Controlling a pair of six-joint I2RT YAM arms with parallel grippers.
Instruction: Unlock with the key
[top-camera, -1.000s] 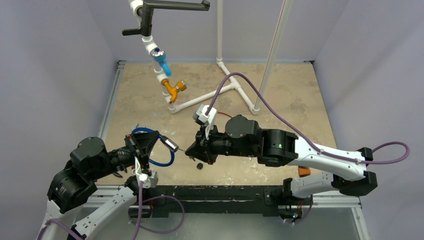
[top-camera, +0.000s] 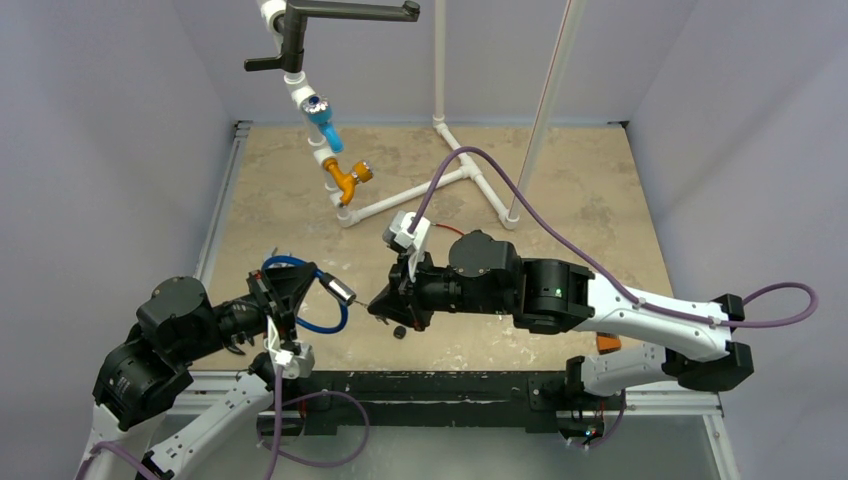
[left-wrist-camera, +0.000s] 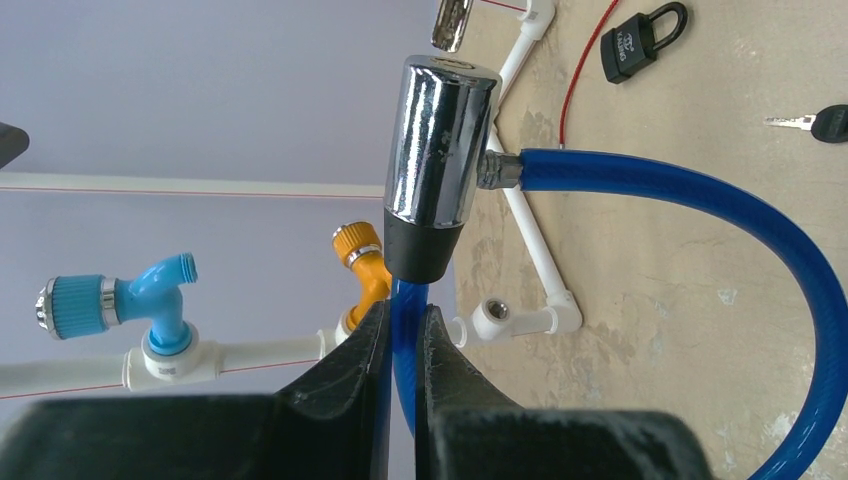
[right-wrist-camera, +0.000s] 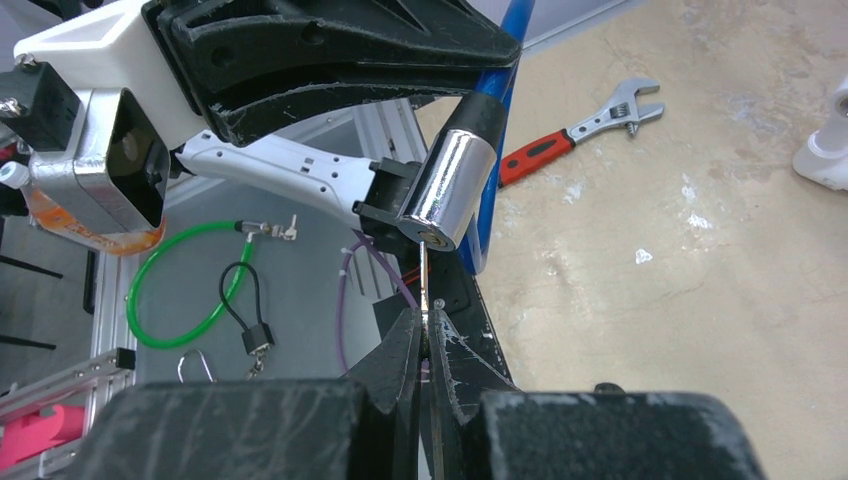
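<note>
A chrome cable lock (left-wrist-camera: 440, 150) with a black collar and blue cable (left-wrist-camera: 690, 190) hangs in my left gripper, which is shut on the cable just beneath the collar. My right gripper is shut on a thin silver key (right-wrist-camera: 424, 280), gripped at its lower end. That blade points at the keyhole face (right-wrist-camera: 432, 235) of the lock. In the left wrist view the key's blade (left-wrist-camera: 452, 25) ends just short of the face, with a small gap. The part of the key inside the right fingers is hidden.
A black padlock (left-wrist-camera: 633, 45) and a loose black-headed key (left-wrist-camera: 810, 122) lie on the board. A red-handled wrench (right-wrist-camera: 585, 130) rests nearby. White pipes with an orange tap (top-camera: 345, 180) and a blue tap (top-camera: 322, 120) stand at the back left. The board's right half is largely clear.
About a second ago my right gripper and key sat very slightly further right. They are now very slightly further left, close to where they were a second ago. The left arm looks still.
</note>
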